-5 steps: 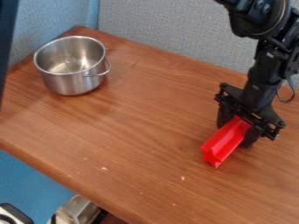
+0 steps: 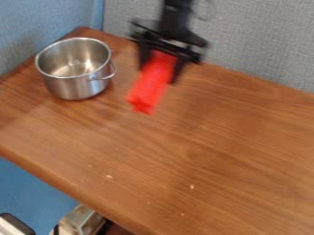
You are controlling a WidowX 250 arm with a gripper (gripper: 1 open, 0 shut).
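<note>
A red block (image 2: 152, 84), blurred by motion, hangs above the wooden table at upper centre, right of a steel pot (image 2: 75, 69). The black gripper (image 2: 159, 57) is at the block's upper end, shut on it, and the arm rises out of the top of the view.
The wooden table (image 2: 208, 165) is clear across the middle and right. A grey padded wall (image 2: 270, 41) runs along the back and a blue surface lies at the left. Some metal hardware (image 2: 80, 220) shows at the lower left.
The gripper has carried the red block up and to the left, from low on the table's right side to near the pot. The pot has not moved.
</note>
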